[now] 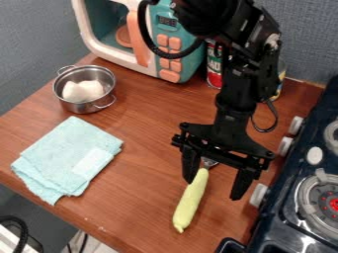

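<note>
My black gripper (215,176) hangs over the wooden table at centre right, its two fingers apart. A pale yellow corn cob (188,206) lies lengthwise on the table beneath and in front of it. Its upper end is at the left finger, partly behind the gripper, and something silvery shows between the fingers, too hidden to identify. The gripper is open, with nothing clearly held.
A steel pot (73,105) with a white round item and a folded light blue towel (59,158) sit at left. A toy microwave (145,20) and cans stand at back, partly hidden. A stove (303,212) borders the right.
</note>
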